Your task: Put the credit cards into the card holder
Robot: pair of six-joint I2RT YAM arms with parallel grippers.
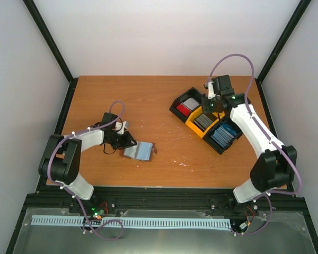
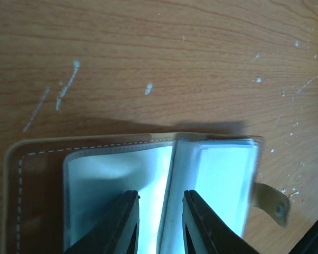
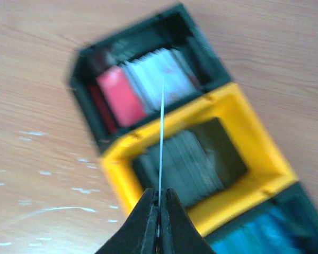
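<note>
The open card holder (image 2: 37,201), brown with stitched edges and clear sleeves, lies flat on the table at the left in the top view (image 1: 144,151). Over it, my left gripper has its fingers apart, with no card visible between them. A thin card (image 3: 161,132) rises edge-on from my right gripper, which is shut on it above the boxes of cards. Its printed face cannot be seen from here.
Three joined boxes stand at the right: a black one (image 1: 174,110) with red and pale cards, a yellow one (image 1: 191,125) with dark and grey cards, and another black one (image 1: 218,150) with blue cards. The table between holder and boxes is clear.
</note>
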